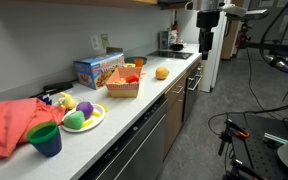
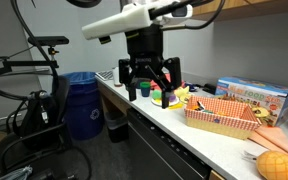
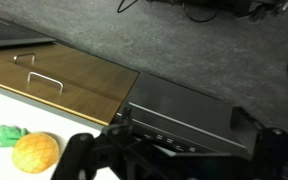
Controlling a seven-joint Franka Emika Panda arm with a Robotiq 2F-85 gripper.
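My gripper (image 1: 206, 43) hangs in the air at the right, out over the floor beyond the counter's front edge. In exterior view 2 the gripper (image 2: 150, 94) points downward, its fingers spread with nothing between them. From the wrist, the gripper shows the same open gap, over dark drawer fronts and grey floor. On the counter rest an orange round item (image 1: 162, 73), a basket (image 1: 123, 88) with small things inside, a plate (image 1: 70, 124) of toy food and a green cup (image 1: 46, 139).
A red cloth (image 1: 12, 128) lies at the counter's left, and a blue box (image 1: 99, 68) stands against the wall. Wooden drawers (image 3: 69, 80) with metal handles lie below the counter edge. A blue bin (image 2: 81, 105) stands on the floor.
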